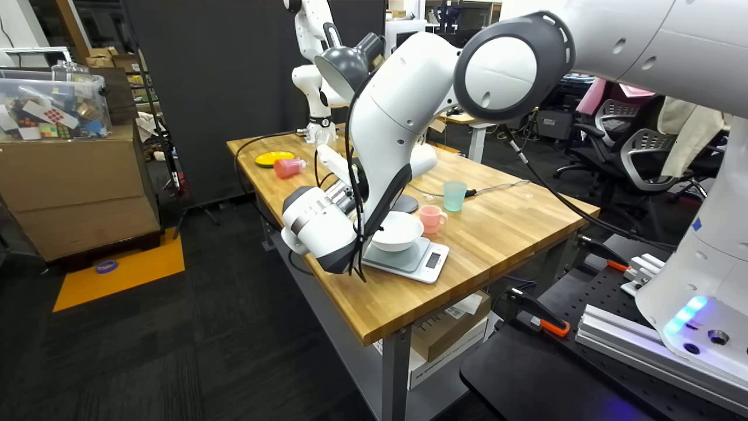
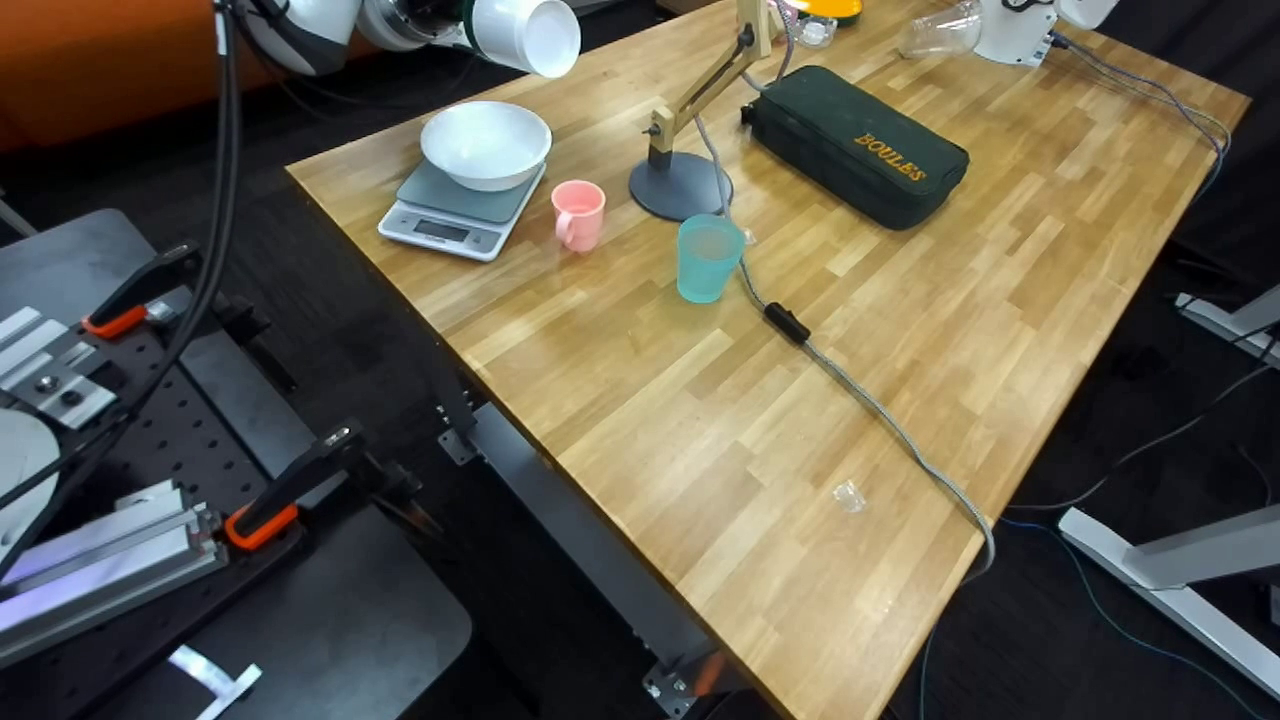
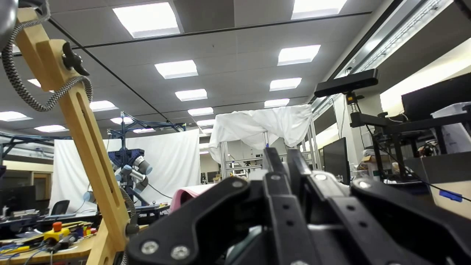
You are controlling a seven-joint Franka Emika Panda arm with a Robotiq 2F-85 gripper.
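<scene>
At the table's far-left corner in exterior view 2, a white cylinder (image 2: pixel 540 36) with a dark green band juts sideways from my hand. The same cylinder (image 1: pixel 422 160) shows past the arm in exterior view 1. My gripper has its fingers close together in the wrist view; it appears shut on the white cylinder, though the contact itself is unclear. Below the cylinder, and apart from it, a white bowl (image 2: pixel 486 144) rests upright on a grey kitchen scale (image 2: pixel 462 216). The bowl appears empty.
Beside the scale stand a pink mug (image 2: pixel 579 216) and a teal cup (image 2: pixel 708 257). A lamp base (image 2: pixel 679 186) and a dark Boules case (image 2: pixel 858 146) lie beyond. The lamp arm (image 3: pixel 86 132) rises close by in the wrist view. The near tabletop is mostly free.
</scene>
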